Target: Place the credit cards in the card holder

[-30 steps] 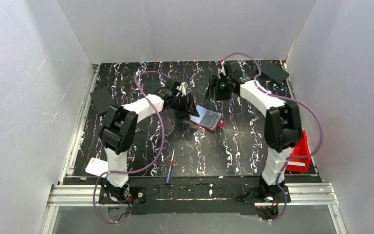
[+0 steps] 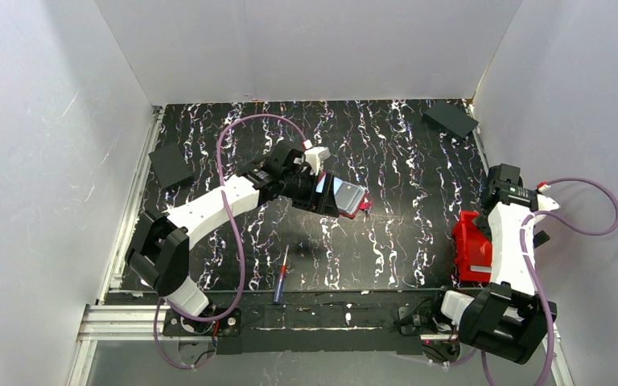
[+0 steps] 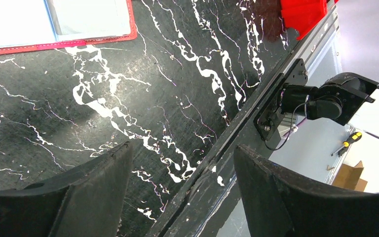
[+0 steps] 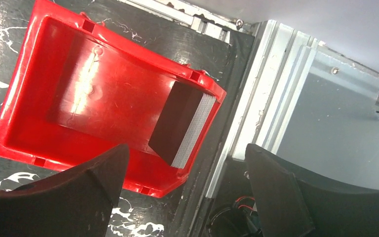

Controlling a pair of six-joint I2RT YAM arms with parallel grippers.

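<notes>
The red-edged card holder lies open at the middle of the table, with clear pockets. Its edge crosses the top left of the left wrist view. My left gripper is over the holder's left part, hiding some of it. Its fingers stand apart with nothing between them. Far right, a stack of cards, dark-faced with pale edges, stands at one end inside a red bin. Over the bin area, my right gripper is open and empty, its fingers not touching the stack.
A screwdriver rests near the front edge. Dark flat pads lie at the left and at the back right. The right wall is close to my right arm. Much of the central tabletop is free.
My right arm has swung from beside the holder over to the red bin at the right. The left gripper has shifted slightly right and toward the front, over the holder.
</notes>
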